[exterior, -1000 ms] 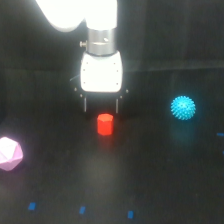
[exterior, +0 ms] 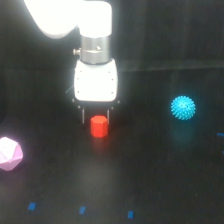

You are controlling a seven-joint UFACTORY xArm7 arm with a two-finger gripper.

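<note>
A small red block (exterior: 99,126) sits on the dark surface in the upper middle of the camera view. My white gripper (exterior: 97,117) is directly above it, pointing down, with its thin dark fingers on either side of the block. A gap shows between the block and the finger on the left of the view. The other finger is close against the block's right side; whether it touches cannot be told. The fingers stand apart, so the gripper looks open.
A spiky cyan ball (exterior: 183,108) lies to the right and a pink faceted ball (exterior: 10,153) at the left edge. Small flat blue marks (exterior: 82,210) dot the front of the surface.
My gripper has moved down and slightly left, and its fingers have drawn closer together. The red block has shifted a little to the left. Both balls are where they were.
</note>
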